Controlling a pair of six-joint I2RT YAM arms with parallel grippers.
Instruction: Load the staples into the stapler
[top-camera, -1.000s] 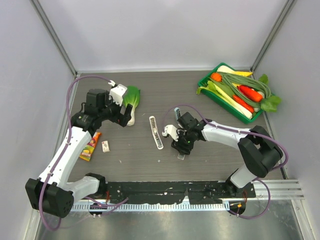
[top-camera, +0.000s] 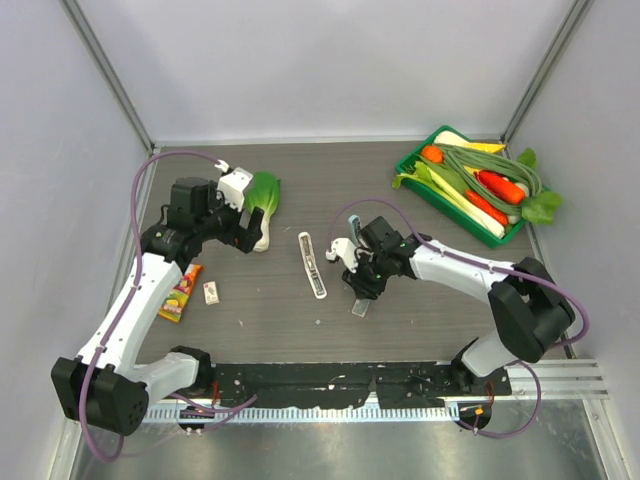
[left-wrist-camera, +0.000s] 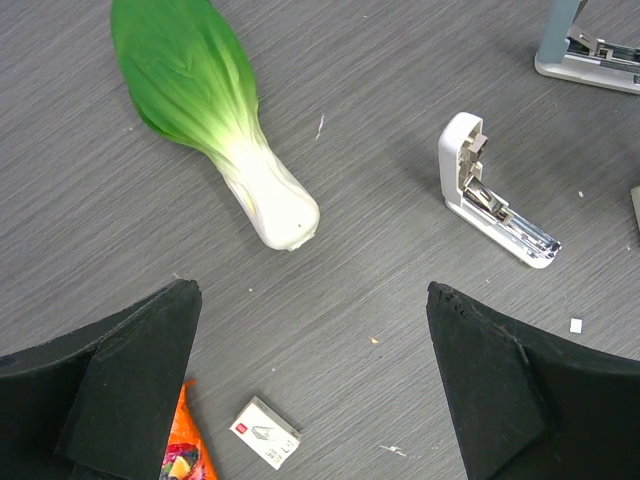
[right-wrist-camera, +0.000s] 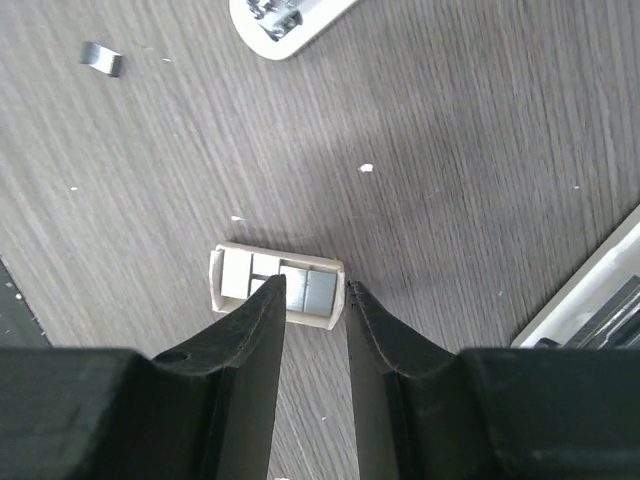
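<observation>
A white stapler (top-camera: 312, 265) lies opened up near the table's middle, its metal channel showing in the left wrist view (left-wrist-camera: 510, 228). In the right wrist view, a small pale tray of staple strips (right-wrist-camera: 265, 275) rests on the table. Above it is my right gripper, its fingers a small gap apart; the tray's right end shows around that gap, and whether they touch it is unclear. My left gripper is wide open, empty, above the table at left. A loose staple piece (right-wrist-camera: 100, 58) lies near the white stapler.
A second, grey-blue stapler (left-wrist-camera: 556, 35) stands to the right. At left are a bok choy (top-camera: 262, 205), a small printed box (top-camera: 211, 293) and an orange packet (top-camera: 180, 292). The green vegetable basket (top-camera: 443, 200) occupies the back right. Bare table lies between the box and the white stapler.
My right gripper has shifted slightly left and toward the back, so more of the staple tray shows in front of it. The left arm and staplers look unmoved.
</observation>
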